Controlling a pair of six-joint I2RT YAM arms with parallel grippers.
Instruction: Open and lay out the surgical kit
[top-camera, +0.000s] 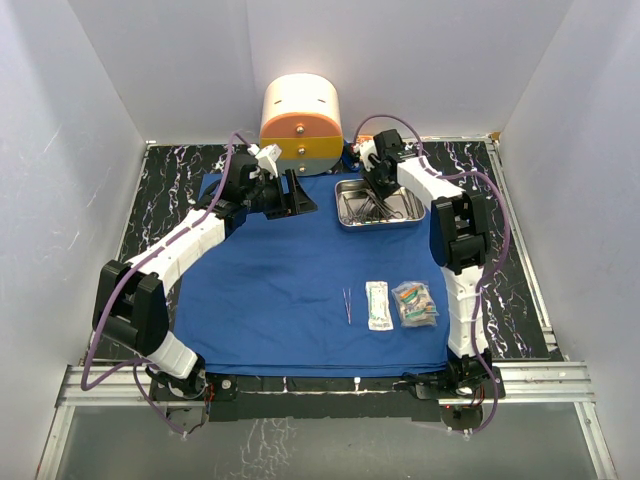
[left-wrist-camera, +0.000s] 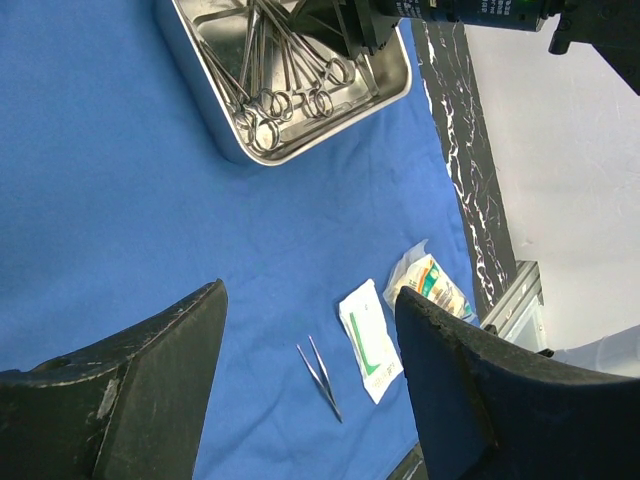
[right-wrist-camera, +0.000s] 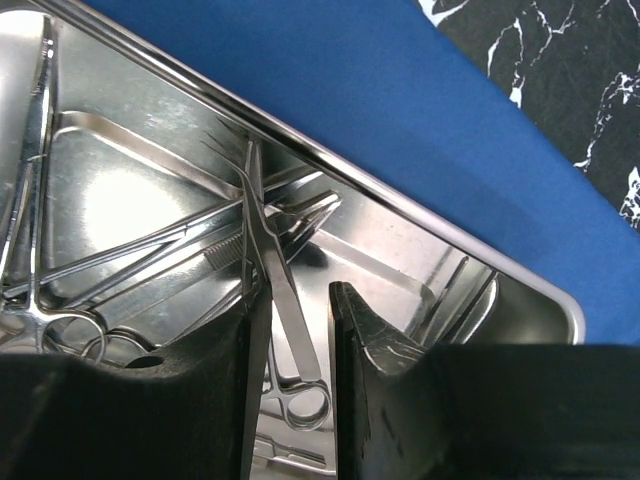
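A steel tray (top-camera: 381, 228) holding several scissor-handled instruments stands at the back right on the blue cloth. My right gripper is over it, its fingers partly open. Between and beyond those fingers in the right wrist view, slim pointed forceps (right-wrist-camera: 289, 315) lie slantwise across the other instruments; whether the fingers touch them I cannot tell. A ring-handled instrument (right-wrist-camera: 306, 408) shows below them. Left of the tray, my left gripper (top-camera: 302, 195) stands open above bare cloth. On the cloth rest tweezers (top-camera: 348, 306), a white packet (top-camera: 379, 306) and a clear bag (top-camera: 415, 304) with coloured contents.
A small rounded cabinet (top-camera: 300, 110) with coloured drawers stands at the back wall, close behind the tray and left gripper. The left and middle of the blue cloth (top-camera: 265, 290) are bare. Dark marbled table (top-camera: 510, 300) shows on the right.
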